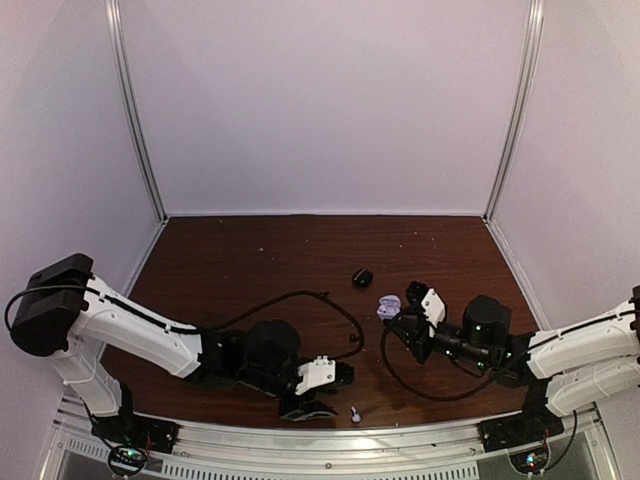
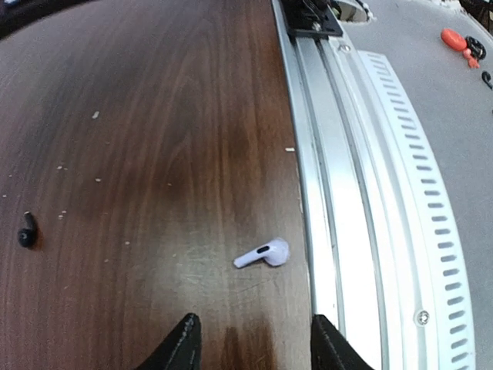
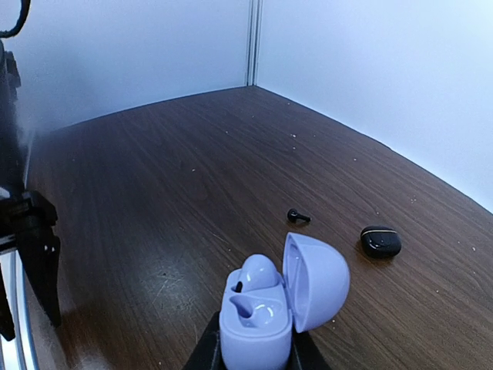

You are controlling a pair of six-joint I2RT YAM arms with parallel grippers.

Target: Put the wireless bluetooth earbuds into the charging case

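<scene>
The lilac charging case (image 3: 256, 348) stands with its lid (image 3: 323, 285) raised, and my right gripper (image 1: 400, 320) is shut on its body. One earbud (image 3: 260, 270) sits in the case's far slot; the near slot looks empty. Another white earbud (image 2: 274, 253) lies loose on the wooden table, close to the front rail, its stem pointing left in the left wrist view. Low over the table near it is my left gripper, open, with nothing between its fingers. From above, the loose earbud (image 1: 356, 415) lies just right of that gripper.
A black case (image 1: 362, 278) rests farther back on the table, with a small black earbud (image 3: 297, 216) nearby. The metal rail (image 2: 362, 216) borders the front edge close to the loose earbud. Behind and between the arms the table is mostly clear.
</scene>
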